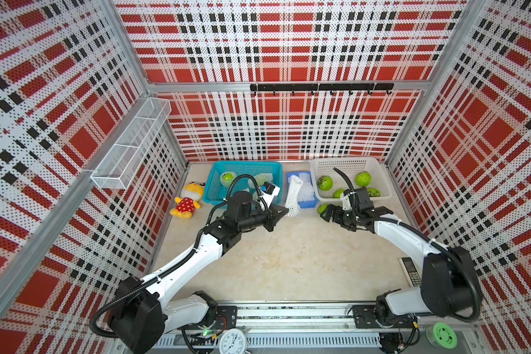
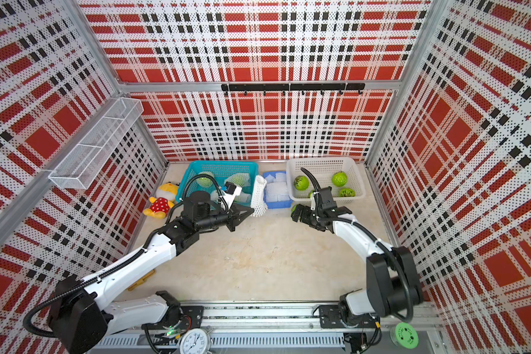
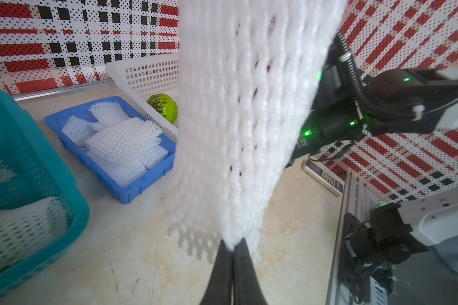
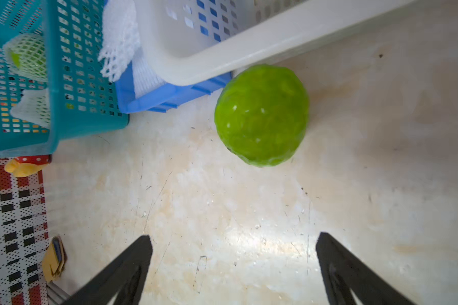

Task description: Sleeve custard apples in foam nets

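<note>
My left gripper is shut on a white foam net [image 3: 249, 101], held upright between the teal basket [image 1: 242, 165] and the blue tray [image 3: 117, 190]. More nets lie in that tray. My right gripper is open above the table, just short of a loose green custard apple [image 4: 262, 114] by the white basket's front [image 4: 203, 71]. More green fruit [image 1: 362, 178] sits in the white basket. Fruit in nets [image 4: 25, 58] rests in the teal basket.
A plush toy [image 1: 185, 206] lies left of the teal basket, a yellow wallet [image 4: 53, 259] at the left. A calculator [image 1: 410, 271] is at the right edge. The front middle of the table is clear.
</note>
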